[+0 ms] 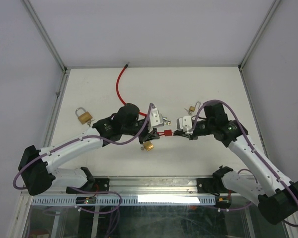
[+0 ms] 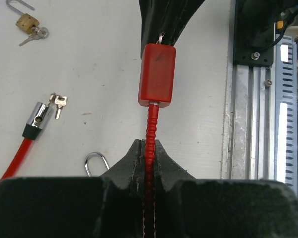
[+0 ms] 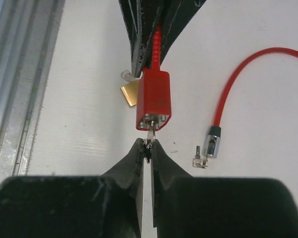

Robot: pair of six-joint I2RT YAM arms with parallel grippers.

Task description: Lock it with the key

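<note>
A red cable lock with a box-shaped head (image 2: pixel 156 74) is held level between the grippers, over the mat's middle. My left gripper is shut on its red cable, just behind the head. My right gripper faces the head's end, its fingertips at a small key (image 3: pixel 151 135) in the keyhole; whether they grip it firmly is hard to tell. In the top view the head (image 1: pixel 167 132) sits between both grippers.
A red cable (image 1: pixel 122 99) with a chrome end and keys lies behind. Brass padlocks lie at left (image 1: pixel 84 117), at right (image 1: pixel 191 108) and below the held lock (image 1: pixel 148 146). The back of the white surface is clear except for the red cable.
</note>
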